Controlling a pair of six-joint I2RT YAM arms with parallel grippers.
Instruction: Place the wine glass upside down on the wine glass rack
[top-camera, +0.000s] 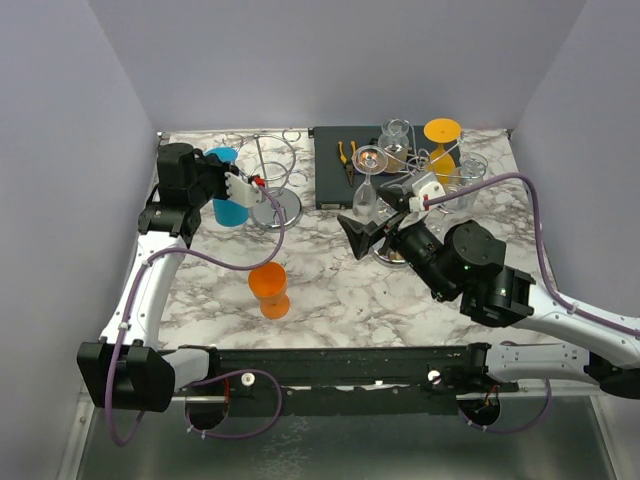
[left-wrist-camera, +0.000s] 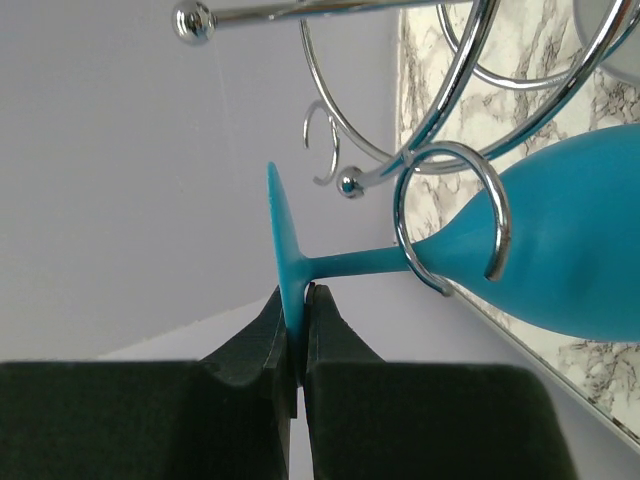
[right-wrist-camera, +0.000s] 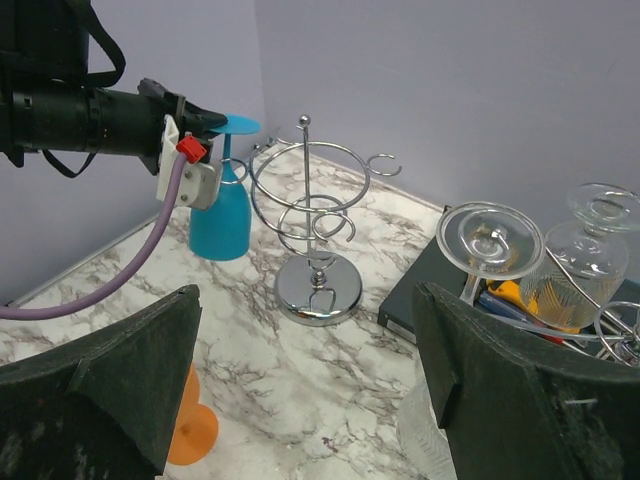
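Note:
The blue wine glass (right-wrist-camera: 221, 228) hangs upside down at the left side of the chrome rack (right-wrist-camera: 319, 288). My left gripper is shut on the rim of its foot, which lies uppermost. In the left wrist view a small open hook (left-wrist-camera: 497, 205) of the rack curls around the lower stem, just above the bowl. Whether the stem touches the hook's wire I cannot tell. My right gripper (top-camera: 379, 212) stands open over the right part of the table with nothing held.
An orange glass (top-camera: 269, 290) stands on the marble table in front of the rack. To the right, another rack carries clear glasses (top-camera: 369, 163) and a yellow glass (top-camera: 441, 138), near a dark board with pliers (top-camera: 347, 163). The table's front middle is clear.

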